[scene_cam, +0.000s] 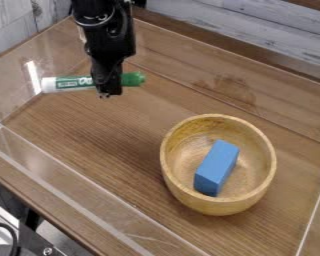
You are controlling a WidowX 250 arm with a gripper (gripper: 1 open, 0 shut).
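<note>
My black gripper (107, 78) hangs at the upper left, shut on a green-and-white tube (72, 83) that lies crosswise between its fingers, white end to the left. At the lower right a light wooden bowl (182, 182) holds a blue block (216, 167).
The wooden tabletop (96, 160) is mostly clear in the middle and upper right. A light edge runs along the back. A dark cable (11, 232) lies at the lower left corner.
</note>
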